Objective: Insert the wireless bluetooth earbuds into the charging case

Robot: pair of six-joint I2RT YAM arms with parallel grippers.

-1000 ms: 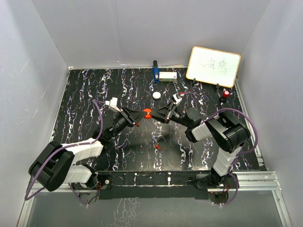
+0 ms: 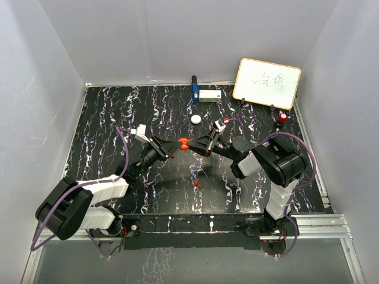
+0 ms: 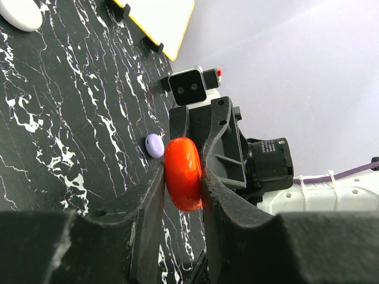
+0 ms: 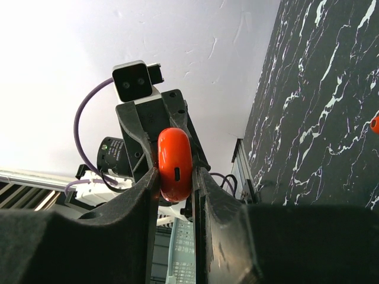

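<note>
The glossy orange-red charging case [image 2: 184, 144] is held above the middle of the table, between the two arms. From the left, my left gripper [image 2: 178, 144] is shut on it. My right gripper [image 2: 191, 145] is shut on the case from the opposite side. The left wrist view shows the smooth side of the case [image 3: 182, 171]; a small dark slot marks the case [image 4: 175, 164] in the right wrist view. Whether its lid is open cannot be told. Below lies a small red piece [image 2: 196, 184], perhaps an earbud. Another red piece [image 2: 172, 156] shows beside the left fingers.
A white oval object [image 2: 195, 119] sits behind the grippers, and a lilac oval object [image 3: 154, 145] lies under the right arm. Farther back are a blue item [image 2: 195, 90], a small box [image 2: 209, 95] and a whiteboard [image 2: 267, 83]. The table's left part is mostly clear.
Both grippers stay on the case at nearly the same place. The left wrist seems slightly shifted; otherwise little differs.
</note>
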